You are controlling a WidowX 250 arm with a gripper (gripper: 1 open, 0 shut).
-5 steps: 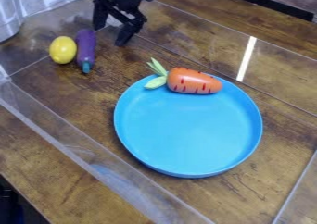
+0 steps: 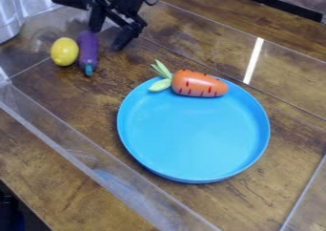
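The black gripper (image 2: 109, 34) is at the top left, its dark fingers close above and behind a purple eggplant-like toy (image 2: 88, 50). Whether it is open or shut is hard to make out. A yellow lemon-like toy (image 2: 65, 52) lies just left of the purple one. An orange carrot toy (image 2: 199, 83) with green leaves lies on the upper edge of a blue plate (image 2: 192, 137).
The wooden table (image 2: 64, 168) has clear room at the lower left and right. A metallic object (image 2: 8, 15) stands at the top-left corner, and pale strips run along the surface.
The gripper has shifted slightly left and down toward the purple toy. The toys and plate look unmoved.
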